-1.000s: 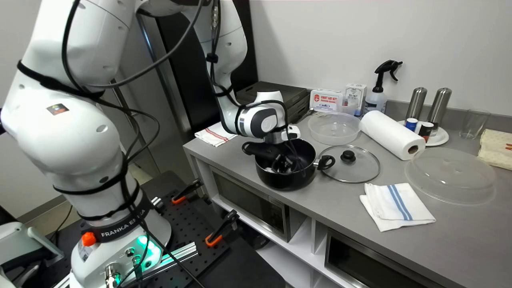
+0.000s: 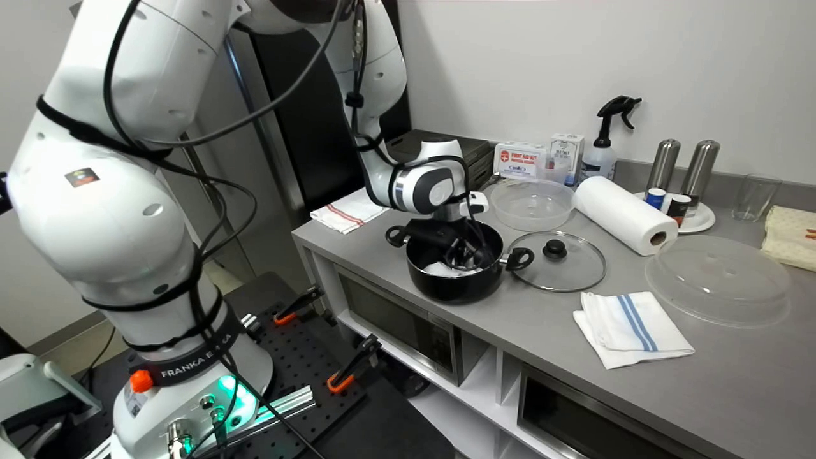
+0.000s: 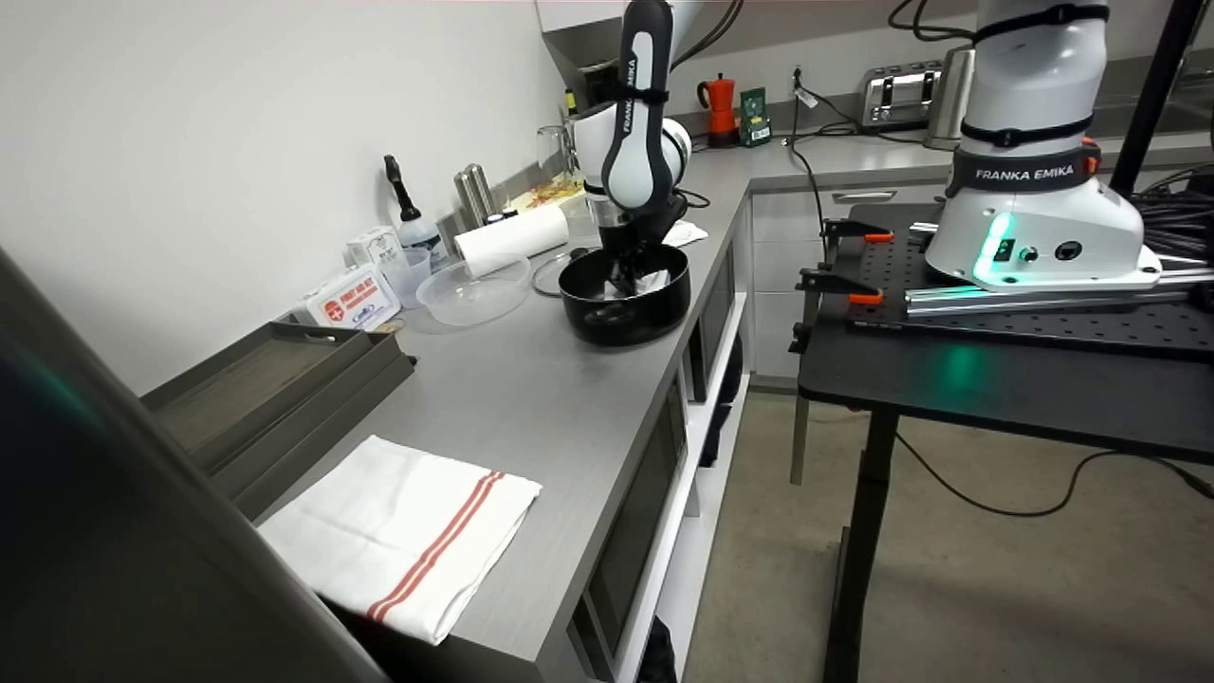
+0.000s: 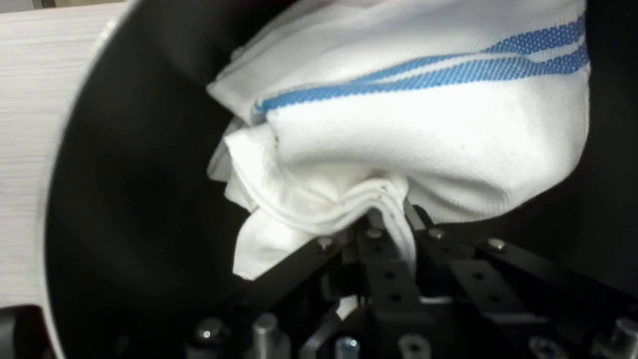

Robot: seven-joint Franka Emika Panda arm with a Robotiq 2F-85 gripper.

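Note:
Down inside the black pot (image 2: 456, 287), my gripper is shut on a white cloth with blue stripes (image 4: 418, 128). A fold of the cloth rises between the fingers, and the rest lies bunched on the pot's dark floor in the wrist view. From the first exterior side only a bit of white cloth shows past the pot's rim. The second exterior view shows the pot (image 3: 620, 324) near the counter's front edge, with my gripper (image 3: 626, 283) reaching into it from above.
A glass lid (image 2: 562, 268) lies right of the pot, touching or close to its handle. Another blue-striped towel (image 2: 633, 329) is at the front right. Behind stand a clear plastic bowl (image 2: 531, 205) and a paper roll (image 2: 623, 214). A red-striped towel (image 3: 404, 535) covers the counter's near end.
My gripper has shifted slightly to the right within the pot. More white cloth now shows inside the pot. The other objects stay in place.

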